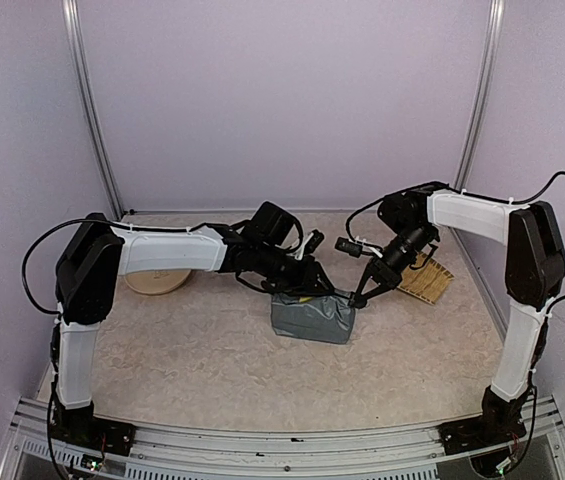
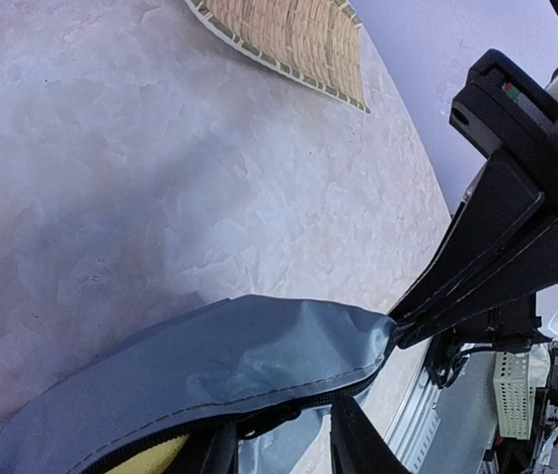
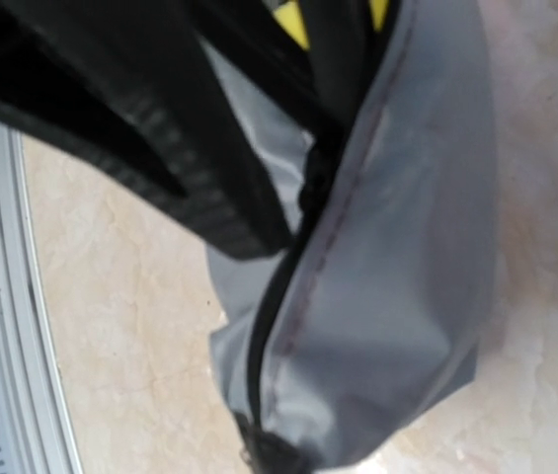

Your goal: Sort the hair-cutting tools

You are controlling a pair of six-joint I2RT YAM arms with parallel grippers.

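Note:
A grey zipped pouch (image 1: pixel 312 318) rests mid-table, its mouth partly unzipped. Something yellow (image 2: pixel 150 457) shows inside the opening. My right gripper is shut on the pouch's right end, pinching the fabric corner by the zip. At the pouch's mouth, the fingers of my left gripper stand apart, one on each side of the dark zipper pull (image 2: pixel 271 423). In the right wrist view, a left finger (image 3: pixel 199 168) looms over the zip line of the pouch (image 3: pixel 397 257). Whether the left fingers touch the pull is unclear. No hair cutting tool can be made out.
A round wooden plate (image 1: pixel 157 282) lies at the left, partly under the left arm. Behind the right gripper is a woven bamboo tray (image 1: pixel 427 280). The front of the table is bare, and both grippers are close together over the pouch.

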